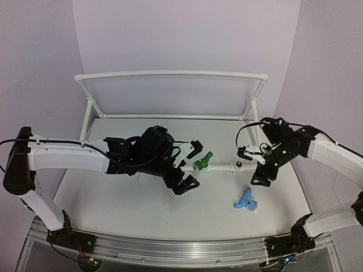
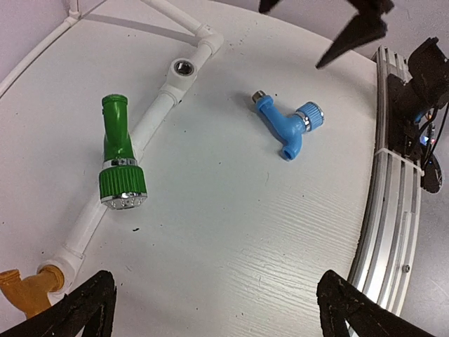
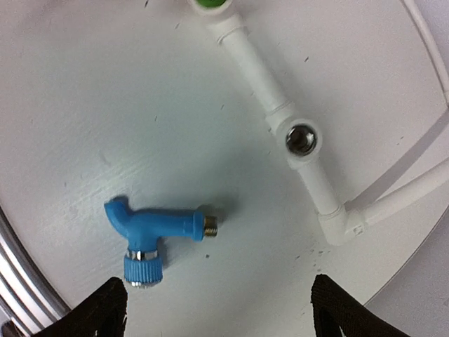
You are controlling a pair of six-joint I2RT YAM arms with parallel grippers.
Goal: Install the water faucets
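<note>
The blue faucet (image 1: pixel 246 200) lies loose on its side on the white board, in front of the pipe; its brass threaded end (image 3: pixel 210 225) shows in the right wrist view. An open, empty socket (image 3: pixel 302 140) sits at the pipe's right end. The green faucet (image 2: pixel 122 151) and the orange faucet (image 2: pixel 31 291) are seated on the pipe; the left arm hides the orange one in the top view. My left gripper (image 1: pixel 194 166) is open and empty over the board near the green faucet. My right gripper (image 1: pixel 253 166) stands open and empty above and behind the blue faucet.
A white pipe frame (image 1: pixel 176 73) rises behind, with its lower pipe (image 1: pixel 220 168) crossing the board. A metal rail (image 1: pixel 170 243) edges the front. The board's front middle is clear.
</note>
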